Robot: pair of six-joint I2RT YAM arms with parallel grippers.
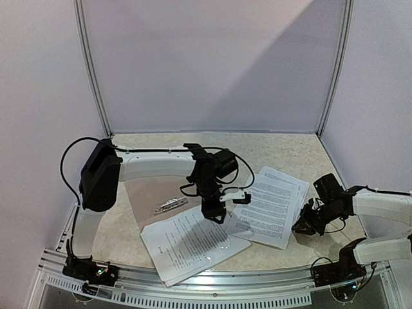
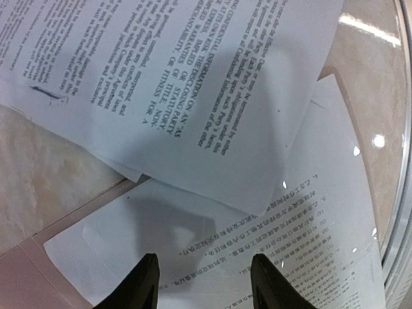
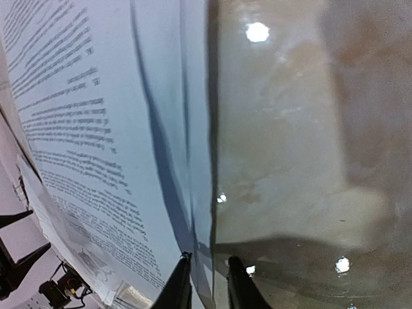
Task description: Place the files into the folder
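Loose printed sheets (image 1: 267, 209) lie right of centre, their lower left corner overlapping the printed stack (image 1: 183, 244) on the pinkish open folder (image 1: 145, 199). My left gripper (image 1: 217, 215) hangs over the stack, left of the loose sheets; its fingers (image 2: 143, 283) stand apart with no paper held between them. At the right edge of the loose sheets is my right gripper (image 1: 304, 225). In the right wrist view its fingers (image 3: 183, 277) are apart, and the raised, curling paper edge (image 3: 201, 238) runs down between them.
A metal clip (image 1: 170, 205) is fixed on the folder. A metal rail (image 1: 212, 280) runs along the front. Bare table (image 1: 283, 151) stretches behind the papers, with a little room on the right.
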